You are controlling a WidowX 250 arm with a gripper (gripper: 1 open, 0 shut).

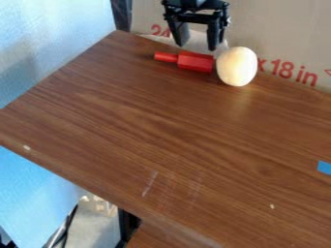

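Note:
A black gripper point(198, 37) hangs at the top of the view, its fingers spread open and pointing down with nothing seen between them. Below it a red cylindrical object with a thinner handle point(195, 62) lies on its side near the back of the wooden table point(155, 145). A white egg-shaped object point(237, 66) stands just right of the red object, below and right of the gripper.
A cardboard panel point(291, 29) with red print backs the table. A piece of blue tape point(323, 167) is at the right. The middle and front of the tabletop are clear.

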